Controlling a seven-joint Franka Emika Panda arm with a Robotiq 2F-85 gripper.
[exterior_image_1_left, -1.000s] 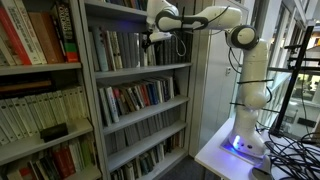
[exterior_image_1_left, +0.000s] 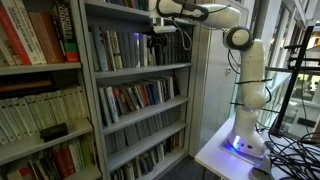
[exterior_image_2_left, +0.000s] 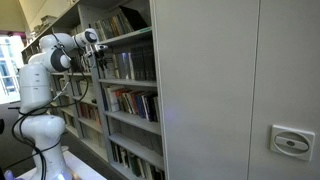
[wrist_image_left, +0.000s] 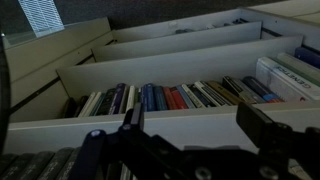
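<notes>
High up in front of the bookcase, my gripper (exterior_image_1_left: 157, 38) hangs at the end of the raised white arm (exterior_image_1_left: 205, 15). In the wrist view the gripper is open, its two dark fingers (wrist_image_left: 254, 122) wide apart and no object between them. Beyond them a row of books (wrist_image_left: 165, 97) stands on a shelf. The second exterior view has the gripper (exterior_image_2_left: 98, 50) near the upper shelves, at the left. Whether it touches any book there is hard to tell.
Grey shelves (exterior_image_1_left: 140, 118) hold books on several levels. A white table (exterior_image_1_left: 222, 158) carries the arm's base, with loose cables (exterior_image_1_left: 292, 155) beside it. A large pale panel (exterior_image_2_left: 205, 90) stands right of the bookcase.
Over the last second my gripper has shifted slightly right and turned at the wrist, close to the upper shelf. From about a second ago to now, little differs. The books look unmoved.
</notes>
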